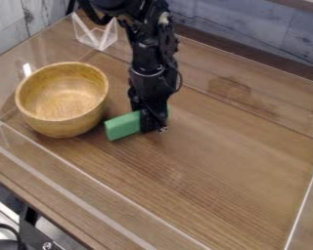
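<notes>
My black gripper [149, 121] reaches down from the top to the table beside a wooden bowl. A green block [122, 126] lies at the lower left of the gripper's fingers, shut on it as far as the view shows. The block's right end is hidden by the fingers.
The tan wooden bowl [60, 98] sits just left of the block. A clear plastic object [94, 30] stands at the back left. The right and front of the wooden table [218, 181] are clear. A wall runs along the back.
</notes>
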